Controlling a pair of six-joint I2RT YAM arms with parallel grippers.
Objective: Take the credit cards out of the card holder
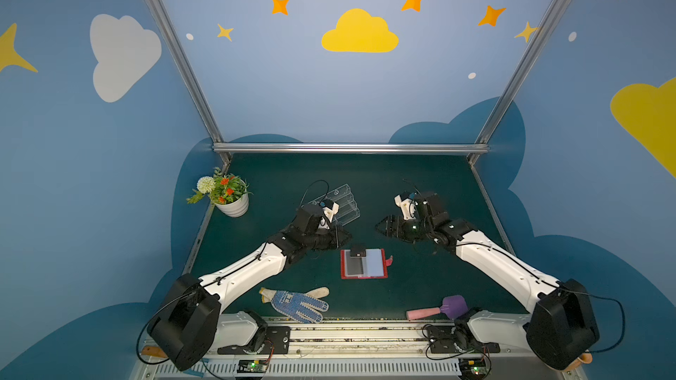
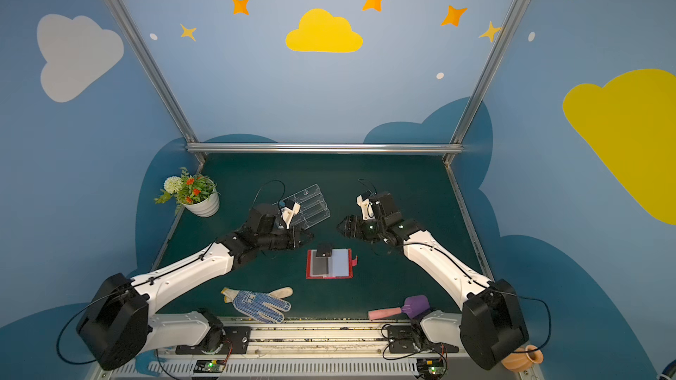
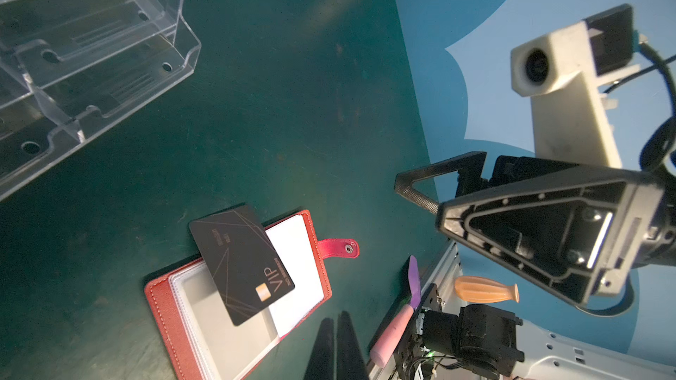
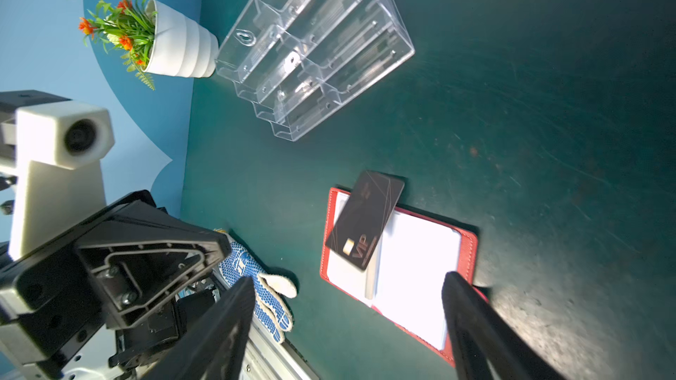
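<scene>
A red card holder (image 1: 373, 267) lies open on the green table, its white and grey sleeves showing. A black VIP card (image 4: 362, 218) rests askew on top of it, over the holder's back edge (image 3: 243, 264). My left gripper is above and left of the holder, shut with nothing seen between its fingers. My right gripper hovers above and right of the holder, open and empty.
A clear acrylic tiered tray (image 4: 317, 49) stands behind the holder, a potted plant (image 1: 232, 202) at the back left. A dotted glove (image 1: 295, 304) and a pink-handled spatula (image 1: 422, 314) lie along the front edge. The back right is clear.
</scene>
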